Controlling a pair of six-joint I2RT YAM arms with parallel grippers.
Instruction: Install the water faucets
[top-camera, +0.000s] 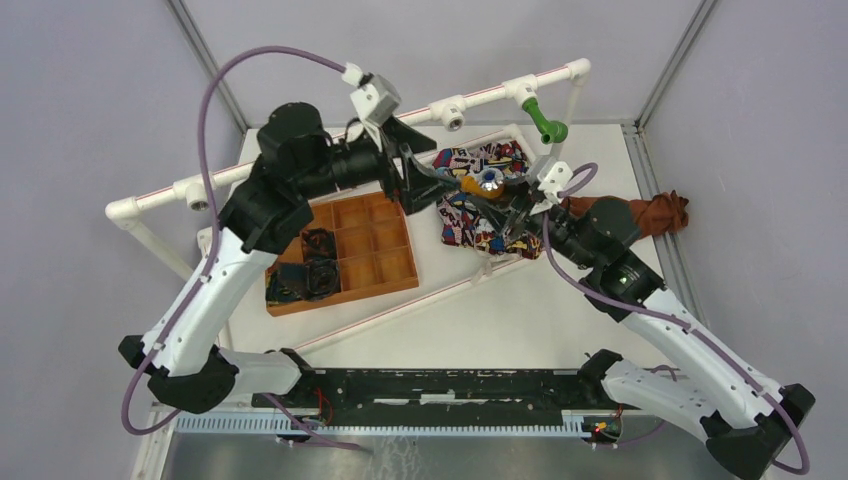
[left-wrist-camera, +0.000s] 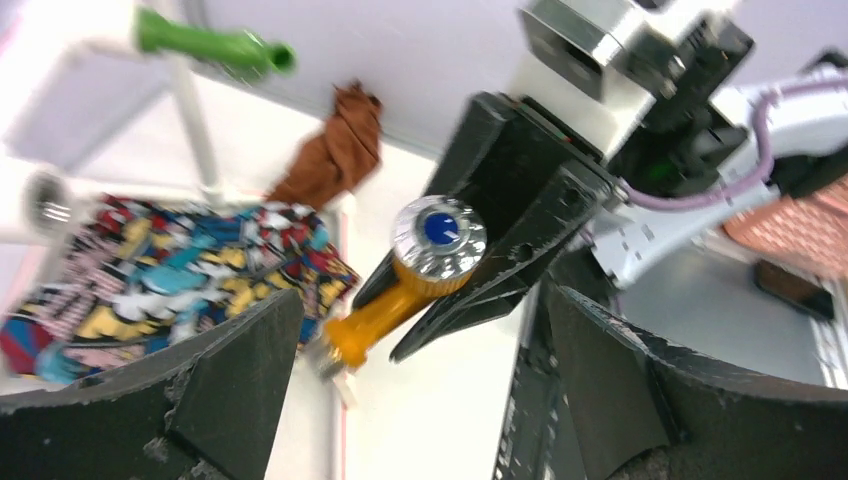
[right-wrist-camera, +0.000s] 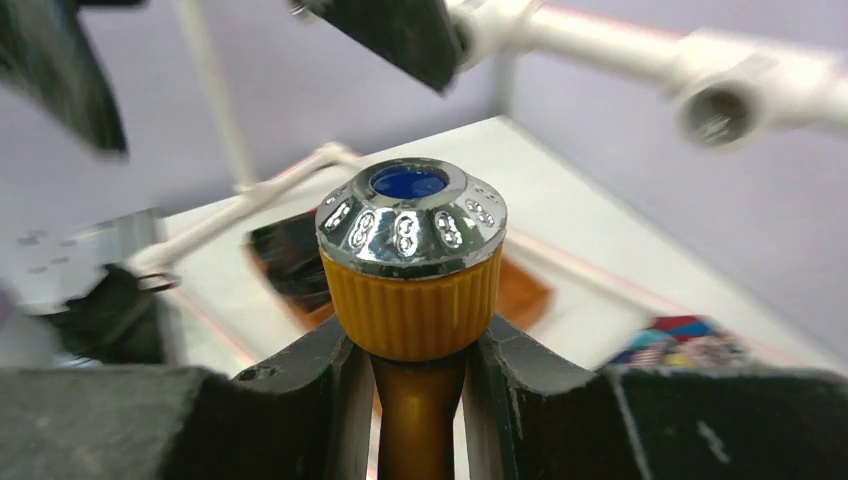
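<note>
An orange faucet with a chrome, blue-centred cap (top-camera: 490, 182) (right-wrist-camera: 410, 295) is held upright in the right wrist view by my right gripper (top-camera: 510, 200), shut on its body. My left gripper (top-camera: 420, 178) is open and apart from the faucet, its fingers either side of it in the left wrist view with a gap. A green faucet (top-camera: 548, 127) (left-wrist-camera: 215, 45) sits on the upper white pipe (top-camera: 486, 95), which also carries empty tee sockets (top-camera: 453, 119) (right-wrist-camera: 718, 118).
A wooden compartment box (top-camera: 395, 270) lies left of centre, a patterned cloth (top-camera: 470, 160) at the back, and a brown cloth (top-camera: 655, 215) at right. A lower white pipe frame (top-camera: 380, 315) crosses the board, whose front middle is clear.
</note>
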